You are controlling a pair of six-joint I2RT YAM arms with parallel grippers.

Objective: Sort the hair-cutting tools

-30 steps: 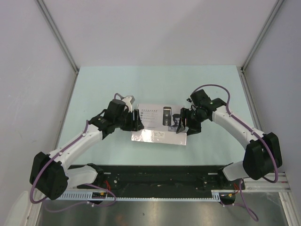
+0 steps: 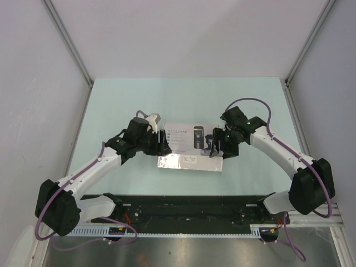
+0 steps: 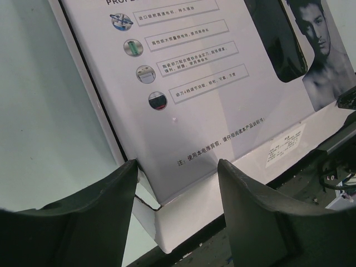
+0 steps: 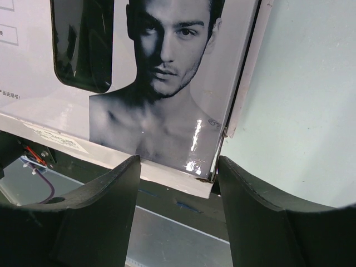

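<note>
A flat white product box (image 2: 181,146) lies at the middle of the table, its printed face up and a pale front side (image 2: 190,162) toward me. In the left wrist view, the near left corner of the box (image 3: 167,150) sits between the fingers of my left gripper, which is shut on it. At the opposite near corner my right gripper stands part open, with the box's corner between its fingers; one fingertip (image 4: 223,167) is close against the right edge. No loose hair cutting tools show; the inside of the box is hidden.
Bare pale table (image 2: 128,97) surrounds the box on the far, left and right sides. Its front edge lies a short way in front of the box, with a dark bar (image 2: 183,206) beyond it. Light walls close in the back and sides.
Over the last second the box has shifted very slightly to the right, and both grippers with it.
</note>
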